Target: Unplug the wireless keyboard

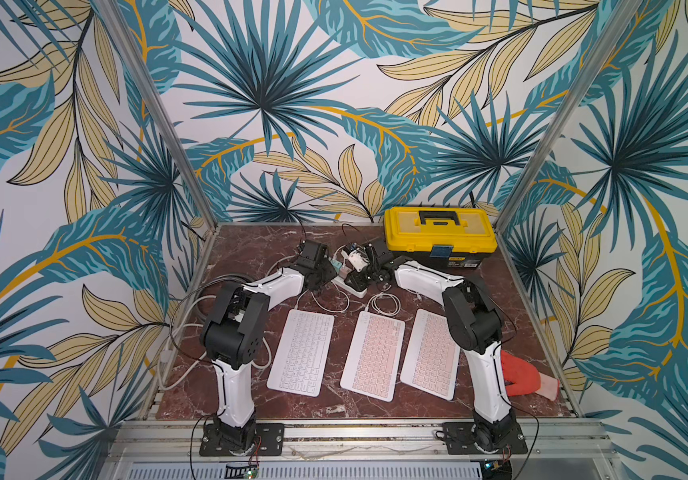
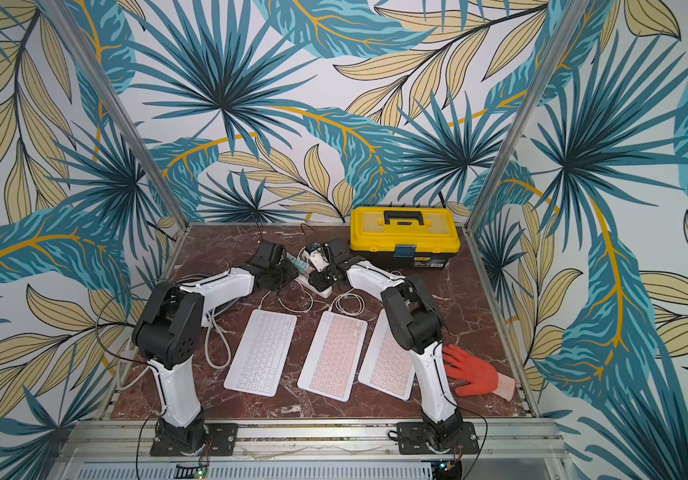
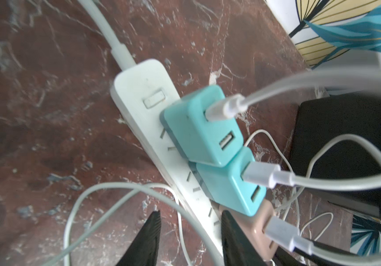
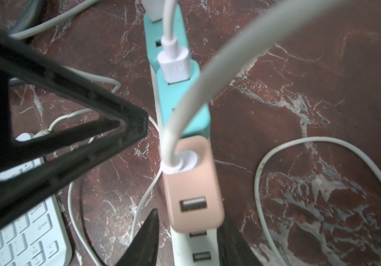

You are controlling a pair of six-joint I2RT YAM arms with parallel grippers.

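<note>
A white power strip (image 3: 138, 90) carries two teal chargers (image 3: 203, 124) and a pink charger (image 4: 194, 190), each with a white cable plugged in. In the left wrist view my left gripper hangs beside the strip; a white cable runs between its fingertips, but whether they grip it I cannot tell. My right gripper hovers over the pink charger's end, part open, its fingertips either side below that charger. Three keyboards, one white (image 1: 300, 352) and two pink-keyed (image 1: 371, 356), lie in front.
A yellow toolbox (image 1: 439, 232) stands at the back right, close to my right arm. An orange glove (image 2: 475, 372) lies at the front right. Loose cables lie around the strip and along the table's left side.
</note>
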